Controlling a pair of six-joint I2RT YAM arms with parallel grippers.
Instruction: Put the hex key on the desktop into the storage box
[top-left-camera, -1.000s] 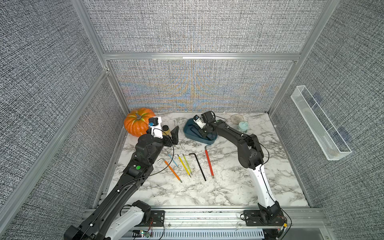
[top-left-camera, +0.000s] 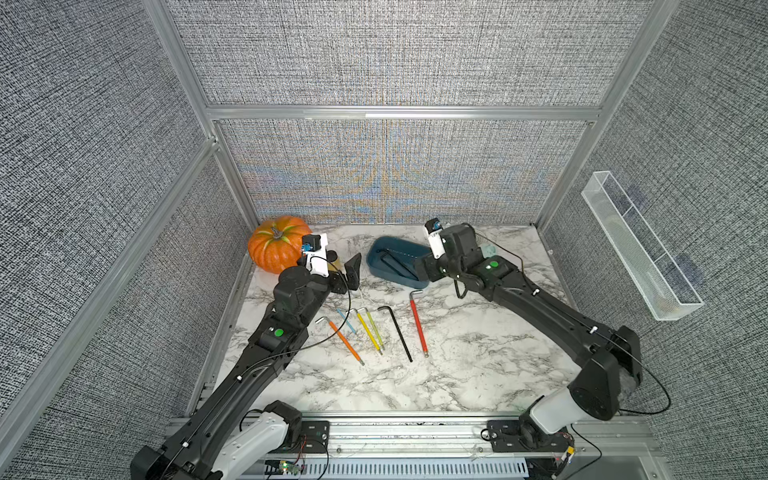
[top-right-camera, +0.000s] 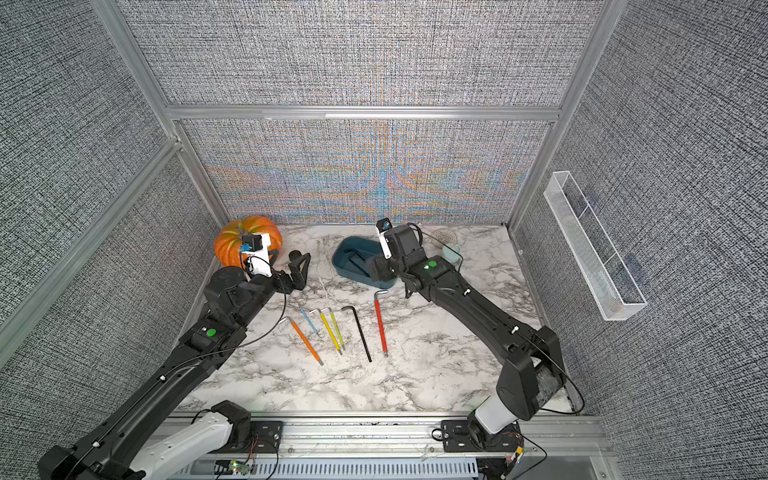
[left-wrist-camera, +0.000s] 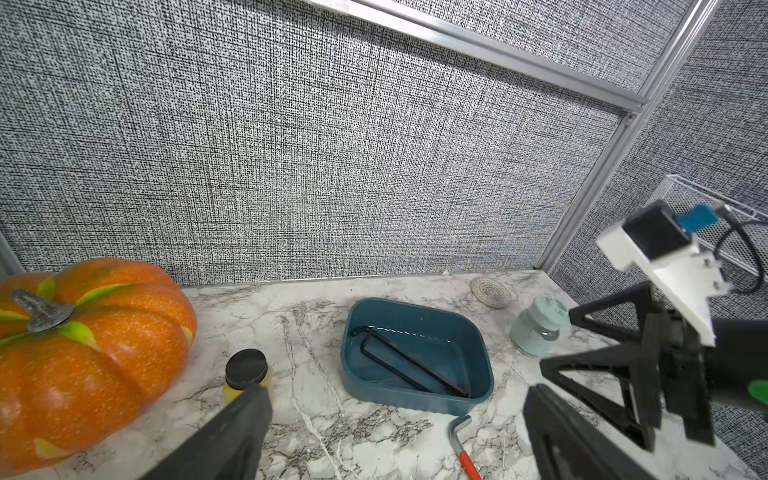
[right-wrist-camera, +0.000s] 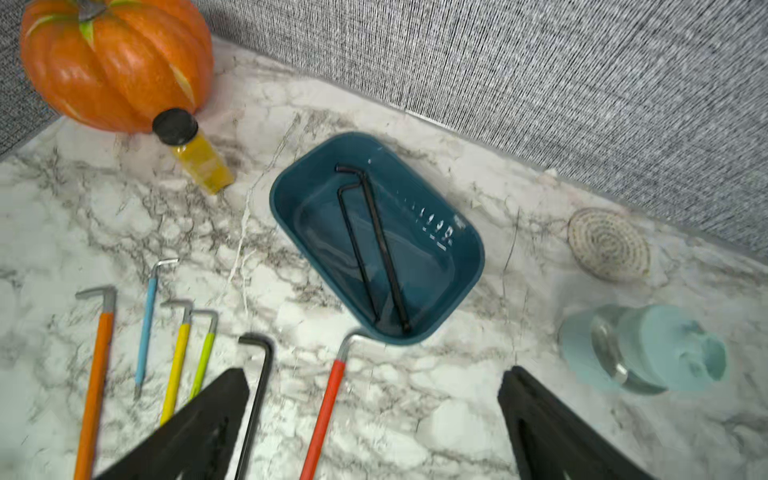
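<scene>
Two black hex keys lie in the blue storage box (right-wrist-camera: 292, 172): a thicker hex key (right-wrist-camera: 382, 240) and a thinner hex key (right-wrist-camera: 357, 256). On the marble desktop in front are a red hex key (right-wrist-camera: 326, 412), a black hex key (right-wrist-camera: 256, 400), a light green hex key (right-wrist-camera: 204, 356), a yellow hex key (right-wrist-camera: 176, 368), a blue hex key (right-wrist-camera: 146, 332) and an orange hex key (right-wrist-camera: 95, 384). My right gripper is above the desktop right of the box, wide open and empty. Left of the box, my left gripper (top-right-camera: 292, 270) stands open with nothing between its fingers.
An orange pumpkin (top-left-camera: 277, 242) sits at the back left, with a yellow jar with black lid (right-wrist-camera: 200, 160) beside it. Right of the box are a pale green jar (right-wrist-camera: 600, 348) and a round woven coaster (right-wrist-camera: 609, 244). A white wire basket (top-left-camera: 640, 248) hangs on the right wall.
My right gripper has risen out of the box, opened wide and shifted right and toward the front. Both black hex keys stay inside the box. The left arm has shifted only slightly.
</scene>
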